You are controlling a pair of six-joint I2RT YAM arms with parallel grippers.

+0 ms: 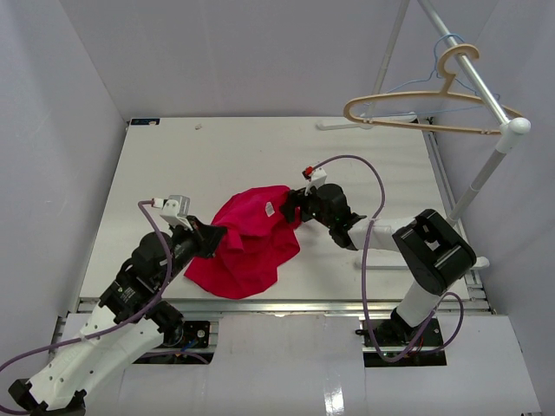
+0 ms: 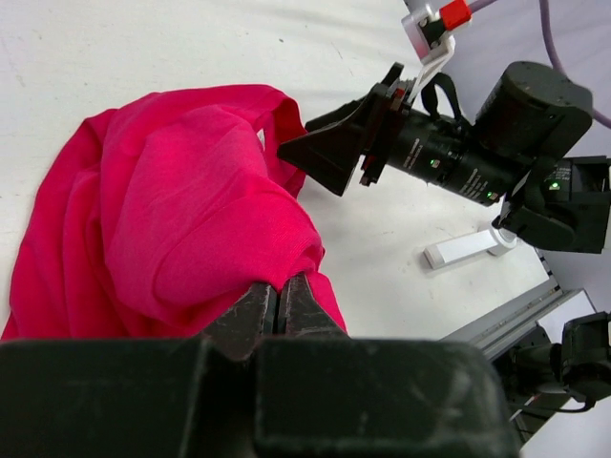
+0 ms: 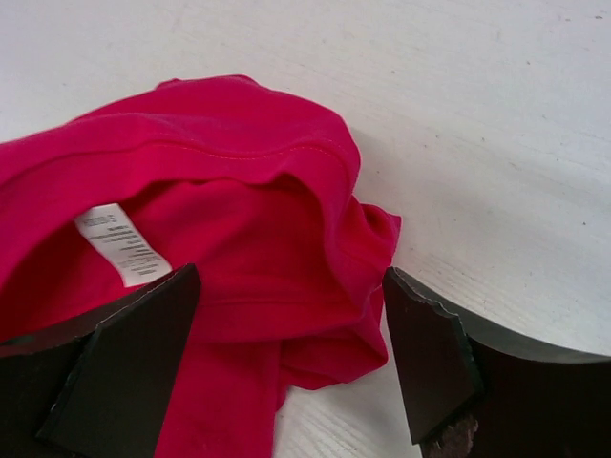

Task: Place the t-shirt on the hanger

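A crumpled red T-shirt (image 1: pixel 243 269) lies on the white table, with a white label showing in the right wrist view. My left gripper is shut on a fold of the shirt at its left side. My right gripper stands open over the shirt's right edge, its fingers either side of a folded hem (image 3: pixel 339 248). A tan hanger (image 1: pixel 373 121) hangs on a white rail at the upper right, alongside a blue hanger (image 1: pixel 403 84).
The white rack (image 1: pixel 477 178) stands along the table's right side. The back and left of the table (image 1: pixel 182 156) are clear.
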